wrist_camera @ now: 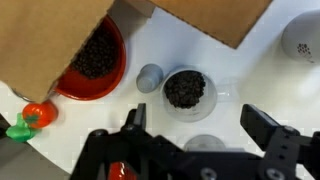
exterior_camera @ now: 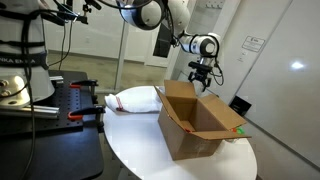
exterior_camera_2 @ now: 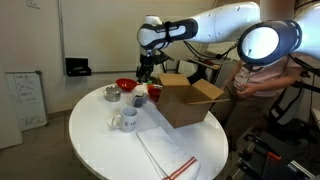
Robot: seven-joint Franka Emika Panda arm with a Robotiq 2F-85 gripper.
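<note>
In the wrist view my gripper stands open, its black fingers spread wide with nothing between them. Below it on the white table is a clear cup (wrist_camera: 186, 92) with dark bits inside, its handle pointing right. A small grey cylinder (wrist_camera: 150, 77) stands left of that cup. Farther left, a red bowl (wrist_camera: 110, 78) holds more dark bits, partly covered by a cardboard flap. Exterior view 2 shows the gripper (exterior_camera_2: 147, 76) over the far side of the table, beside the open cardboard box (exterior_camera_2: 188, 101).
Box flaps (wrist_camera: 208, 12) reach into the upper wrist view. A tomato (wrist_camera: 40, 114) lies at left and a white cup (wrist_camera: 301, 38) at upper right. Nearer exterior view 2 are a white mug (exterior_camera_2: 127, 121) and a cloth (exterior_camera_2: 166, 151). The table's left front is clear.
</note>
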